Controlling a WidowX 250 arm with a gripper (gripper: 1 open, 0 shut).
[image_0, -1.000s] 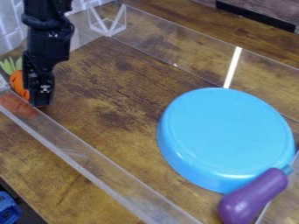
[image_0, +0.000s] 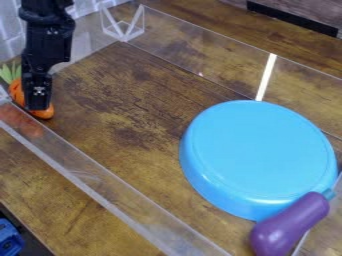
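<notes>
My black gripper (image_0: 40, 88) is at the upper left, pointing down over an orange carrot (image_0: 42, 112) with a pale green top that lies by the clear wall at the left edge. The fingertips overlap the carrot; whether they hold it cannot be told.
A large blue round lid or plate (image_0: 257, 155) fills the right, with a purple eggplant (image_0: 287, 225) at the bottom right. Clear plastic walls border the wooden surface (image_0: 134, 120). The middle is free. A blue object peeks in at the lower left edge.
The gripper has shifted slightly left over the carrot. The blue plate and eggplant have not moved.
</notes>
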